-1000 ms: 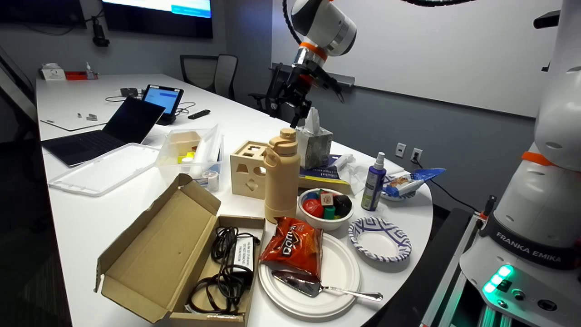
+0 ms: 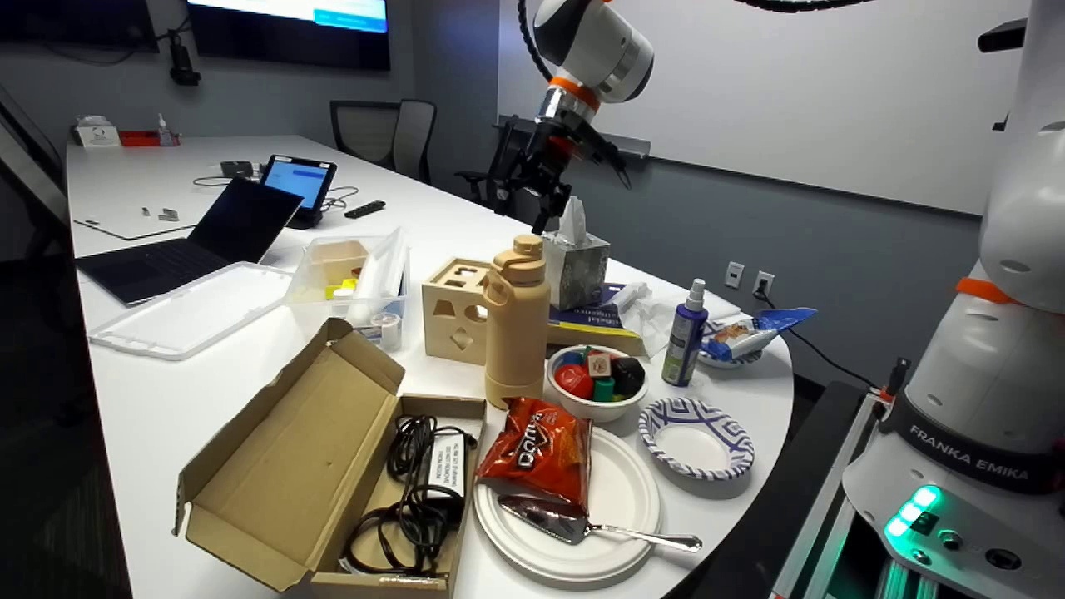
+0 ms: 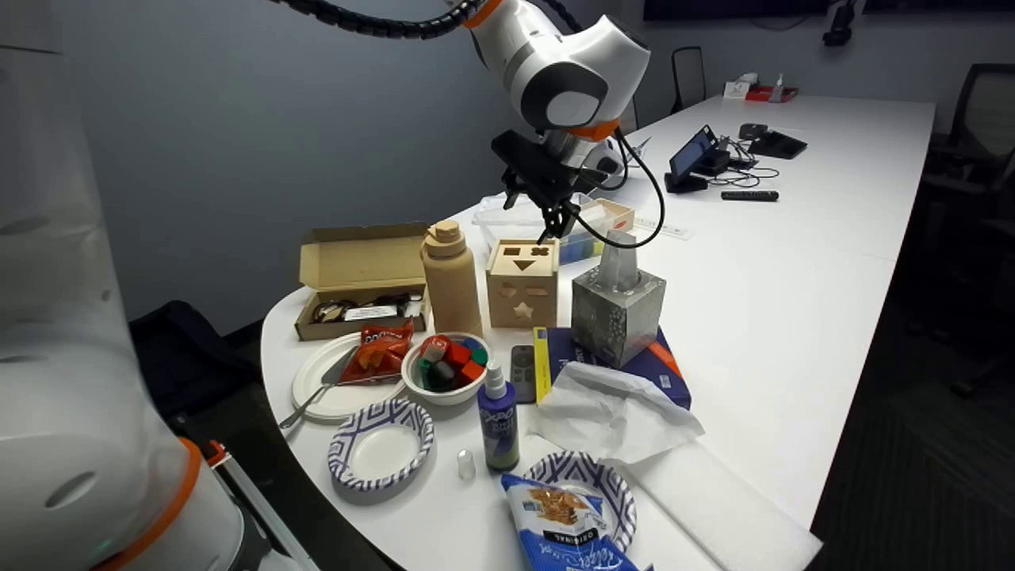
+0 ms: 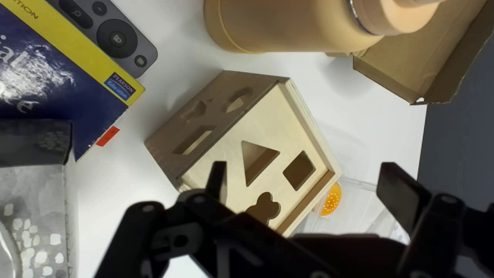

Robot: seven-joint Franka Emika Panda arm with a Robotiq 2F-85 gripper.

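My gripper is open, its two dark fingers wide apart and nothing between them. It hangs in the air above the wooden shape-sorter box (image 4: 278, 134), whose top has triangle, square and flower-like holes. In the second exterior view that box (image 3: 522, 285) stands upright beside the tan bottle (image 3: 451, 281), with the gripper (image 3: 528, 224) over its back part. Colored blocks (image 3: 452, 360) fill a white bowl in front of the bottle. How high the fingers are above the box is hard to judge.
Close around the box stand the tissue box (image 3: 618, 314) on a blue book (image 3: 666, 376), a clear plastic bin (image 2: 349, 274) and an open cardboard box (image 2: 419, 499) with cables. A red chip bag (image 2: 539, 449) and a cake server (image 2: 599, 529) lie on white plates. The far table has a laptop, a tablet, cables and a remote on it.
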